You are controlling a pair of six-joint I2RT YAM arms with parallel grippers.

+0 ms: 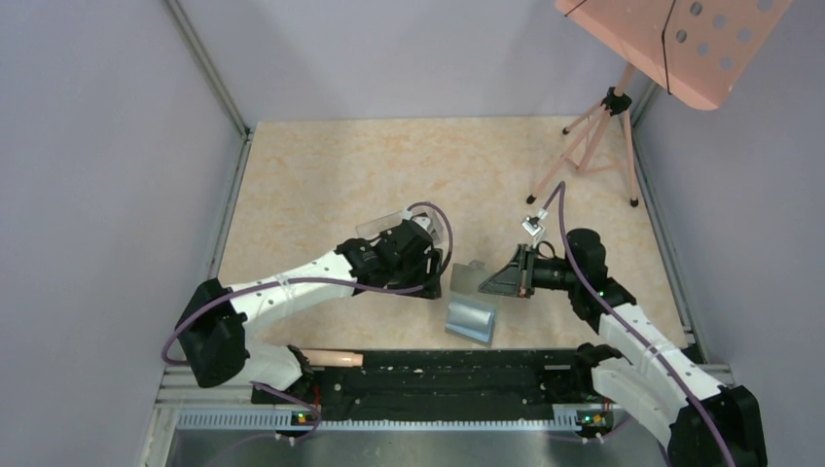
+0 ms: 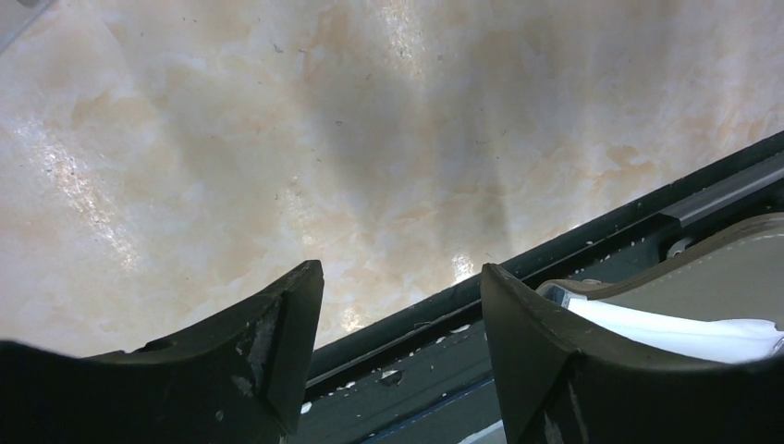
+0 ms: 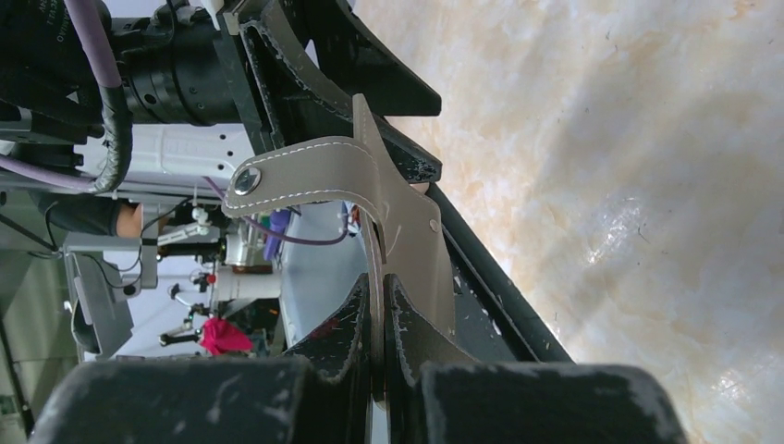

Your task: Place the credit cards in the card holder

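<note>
The grey-brown card holder [image 1: 470, 319] hangs opened out near the table's front edge. My right gripper is shut on a thin edge of it, and its strap with a metal snap sticks out beyond the fingers. Beside the holder, on its left, my left gripper [image 1: 440, 274] stands apart from it. In the left wrist view the left gripper is parted with nothing between its fingertips, and the holder [image 2: 703, 291] with its pale inner sleeve is at the right. I cannot make out any separate card.
Behind the left gripper lies a clear box [image 1: 375, 227], partly hidden by the arm. A pink tripod [image 1: 587, 146] stands at the back right. The table's dark front edge [image 1: 438, 384] runs below the holder. The back and left of the table are otherwise clear.
</note>
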